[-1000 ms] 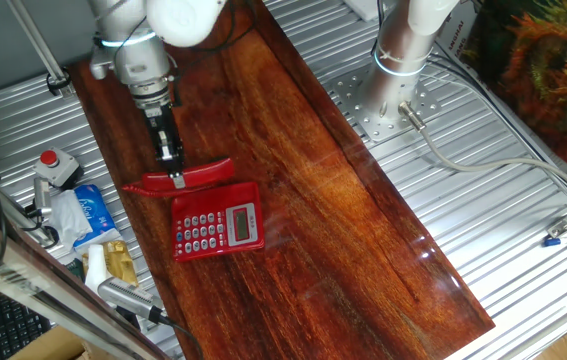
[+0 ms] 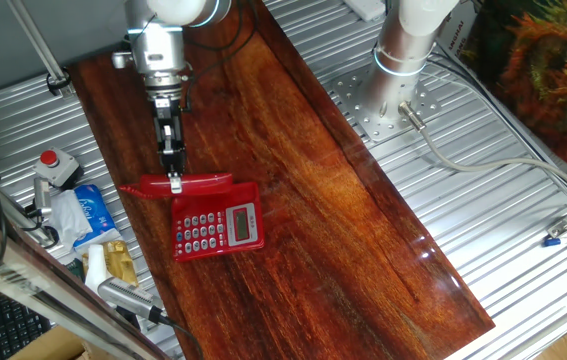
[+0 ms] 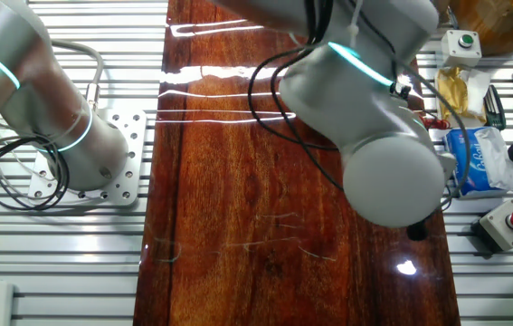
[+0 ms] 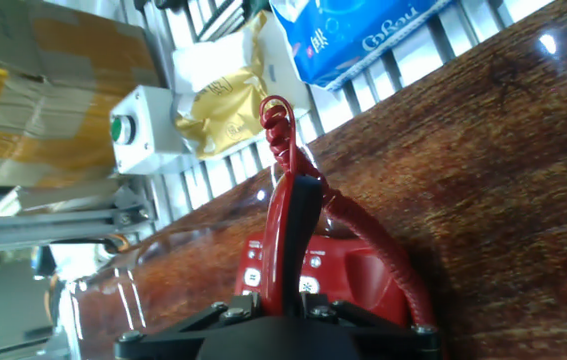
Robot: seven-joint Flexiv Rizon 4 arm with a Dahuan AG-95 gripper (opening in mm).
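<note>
A red telephone base (image 2: 217, 222) with a keypad and small display rests on the wooden table. Its red handset (image 2: 206, 184) runs along the base's upper edge, with the left end reaching past the base. My gripper (image 2: 175, 183) is shut on the handset left of its middle. In the wrist view, the handset (image 4: 279, 240) stands edge-on between the fingers of my gripper, and its coiled red cord (image 4: 378, 235) curves down beside the base. Whether the handset touches the base cannot be told. The arm hides gripper and phone in exterior view 2.
Left of the table lie a blue tissue pack (image 2: 93, 213), a red-button box (image 2: 57, 168) and a gold packet (image 2: 120, 262). The wooden table (image 2: 343, 240) is clear to the right of the phone.
The handset has turned from a slant to nearly level and shifted slightly down the view, closer against the base. The arm's wrist has swung right, with the gripper still around the handset.
</note>
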